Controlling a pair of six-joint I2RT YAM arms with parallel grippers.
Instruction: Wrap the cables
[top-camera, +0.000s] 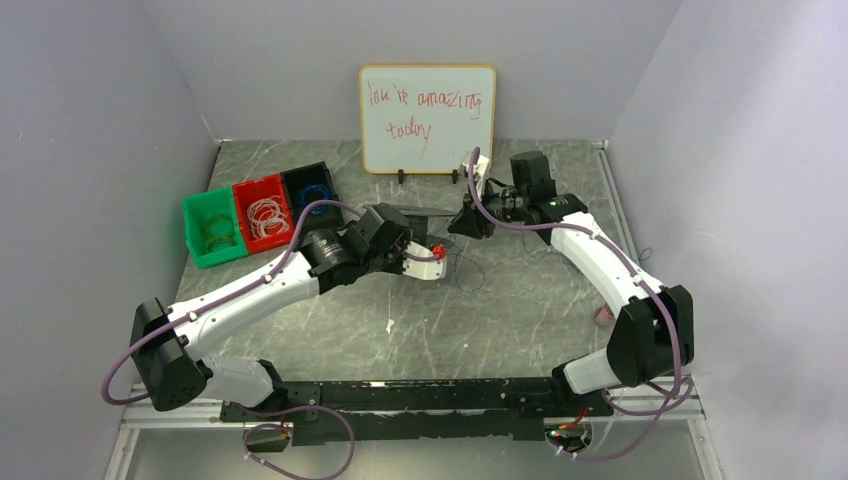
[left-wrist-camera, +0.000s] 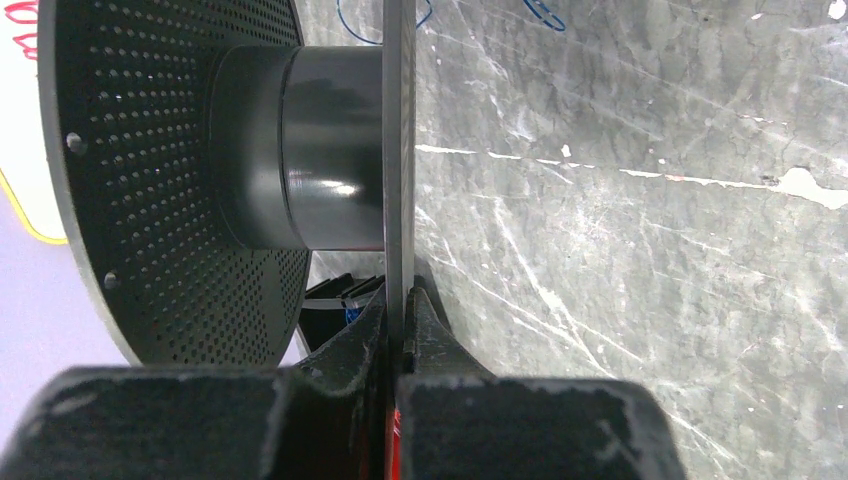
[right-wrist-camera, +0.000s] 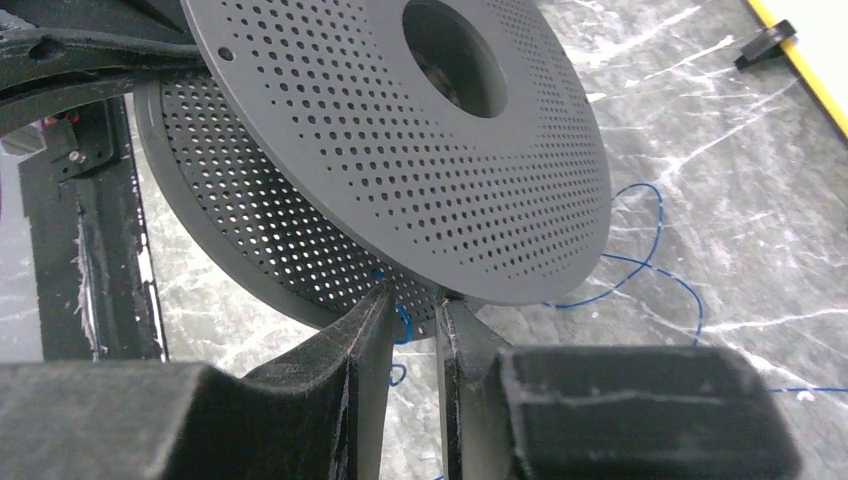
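A dark grey spool (left-wrist-camera: 335, 150) with perforated flanges is held up over the table, my left gripper shut on the rim of one flange. In the right wrist view the spool's near flange (right-wrist-camera: 420, 190) tilts across the upper part. My right gripper is beside its lower edge, with a narrow gap between its fingertips. A thin blue cable (right-wrist-camera: 404, 322) shows by the left fingertip; whether any of it lies between the fingers is unclear. More blue cable (right-wrist-camera: 655, 235) lies loosely looped on the table.
At the back left stand a green bin (top-camera: 212, 258), a red bin (top-camera: 244, 190) and a black bin (top-camera: 303, 174), each with coiled cables. The whiteboard (top-camera: 428, 115) stands at the back. The table's front middle is mostly clear.
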